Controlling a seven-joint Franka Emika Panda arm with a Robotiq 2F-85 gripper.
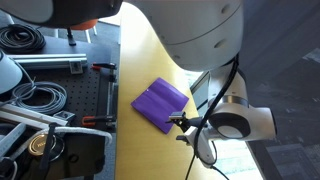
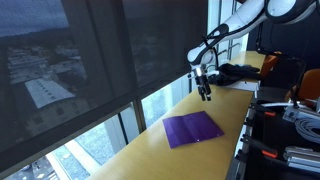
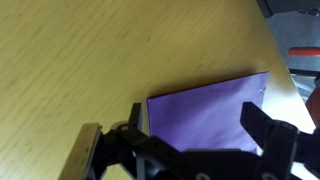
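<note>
A flat purple cloth lies on the wooden table. In exterior view 2 the purple cloth shows a crease toward its left part. My gripper is above the table, close to a corner of the cloth, its fingers apart. From exterior view 2 the gripper hangs clear of the table, behind the cloth. Looking down in the wrist view, one edge of the cloth shows between the open fingers, and nothing is held. The cloth's lower part is hidden behind the gripper there.
Bare tabletop surrounds the cloth. A black cart with coiled cables and tools stands along one table edge. On the opposite side are the window and the dark blind.
</note>
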